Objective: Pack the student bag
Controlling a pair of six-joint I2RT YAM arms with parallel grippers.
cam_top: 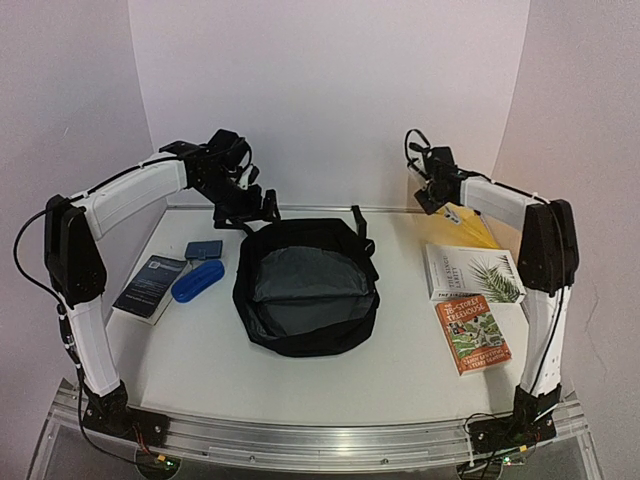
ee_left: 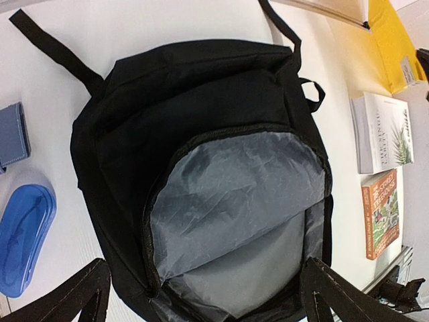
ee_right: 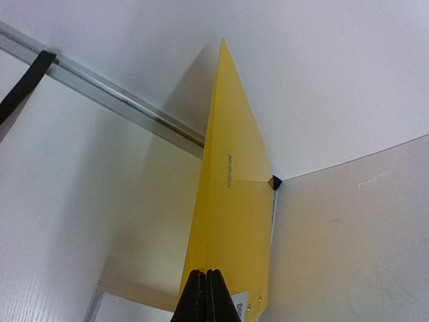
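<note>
The black backpack (cam_top: pixel 306 285) lies open at the table's middle, its grey lining (ee_left: pixel 234 194) facing up and empty where I can see in. My left gripper hangs over the backpack with its fingers wide apart and nothing between them. At the back right, my right gripper is shut on the yellow folder (ee_right: pixel 234 215), which stands tilted up off the table. A white book (cam_top: pixel 473 274) and an orange book (cam_top: pixel 473 333) lie at the right. On the left are a blue pencil case (cam_top: pixel 198 281), a small dark blue item (cam_top: pixel 204 250) and a dark booklet (cam_top: pixel 152 287).
Walls enclose the table at the back and both sides; the folder leans close to the back right corner. A strap (cam_top: pixel 358 222) sticks up from the backpack's far right. Bare table (cam_top: pixel 405 330) lies between the backpack and the right-hand books.
</note>
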